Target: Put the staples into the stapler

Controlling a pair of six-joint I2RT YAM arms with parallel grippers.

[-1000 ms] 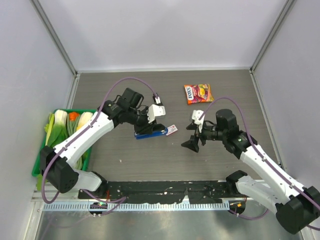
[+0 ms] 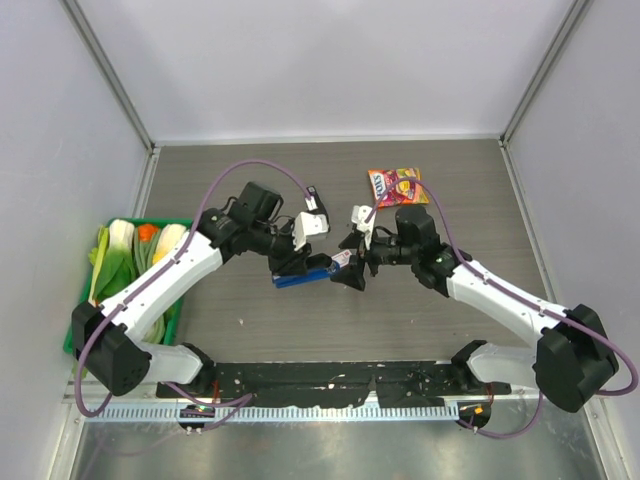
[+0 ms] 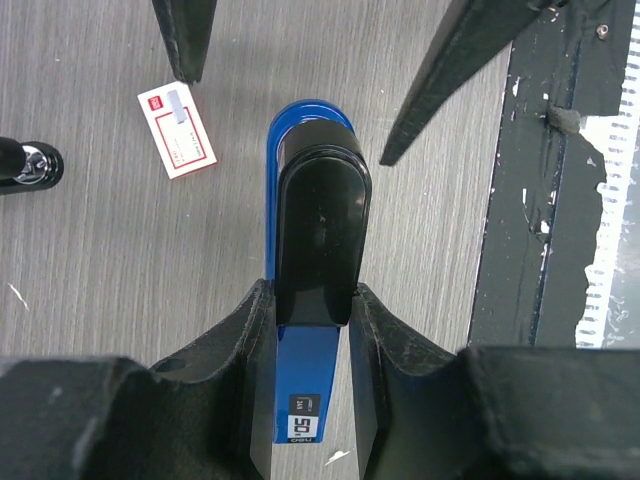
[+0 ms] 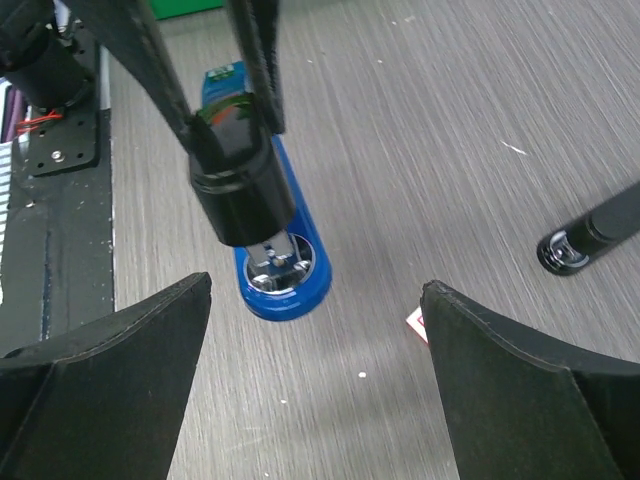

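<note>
A blue stapler with a black top is held in my left gripper, which is shut on it; its metal end shows in the right wrist view. My right gripper is open, its fingers either side of the stapler's front end, apart from it. A small white-and-red box of staples lies on the table beside the stapler, partly hidden in the right wrist view.
A black stapler (image 4: 590, 235) lies at the back middle. A snack bag (image 2: 397, 187) sits at the back right, a green crate of vegetables (image 2: 135, 260) at the left. Front table centre is clear.
My right gripper has moved leftward and up in the top view, toward the stapler. The left gripper and stapler have shifted little.
</note>
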